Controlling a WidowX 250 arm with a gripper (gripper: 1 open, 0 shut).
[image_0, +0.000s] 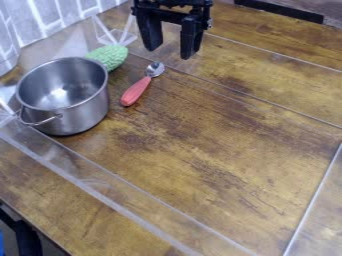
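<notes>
The black gripper (171, 38) hangs at the top centre of the view, above and behind a pink-handled spoon (139, 86) lying on the wooden table. Its two dark fingers point down and stand apart, with nothing seen between them. A steel pot (67, 92) with a wire handle sits at the left. Behind it lies a green corn-like item (107, 58).
The wooden table (214, 170) is clear across the middle, the front and the right. Clear plastic edging runs along the left side, and a dark edge shows at the back right.
</notes>
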